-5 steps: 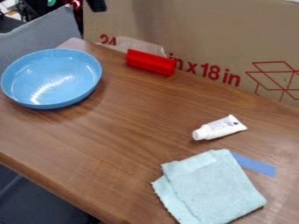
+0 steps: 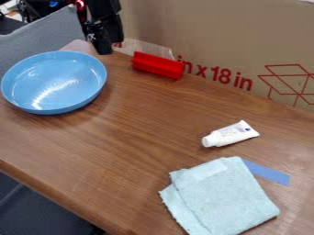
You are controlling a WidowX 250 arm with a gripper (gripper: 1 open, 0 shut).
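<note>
My black gripper [image 2: 103,40] hangs at the top left, above the back edge of the table, just left of a long red object [image 2: 157,65]. It is open, with nothing seen held in it. A blue plate [image 2: 54,83] lies on the left of the wooden table [image 2: 135,147]. A white tube [image 2: 229,134] lies at the right, and a folded pale blue cloth [image 2: 218,196] is at the front right.
A cardboard box wall [image 2: 245,46] stands along the back. A blue tape strip [image 2: 267,173] is beside the cloth. The middle of the table is clear. A grey surface lies behind the plate.
My gripper has come down from the top edge of the view to a spot lower, nearer the red object. The objects on the table have not moved.
</note>
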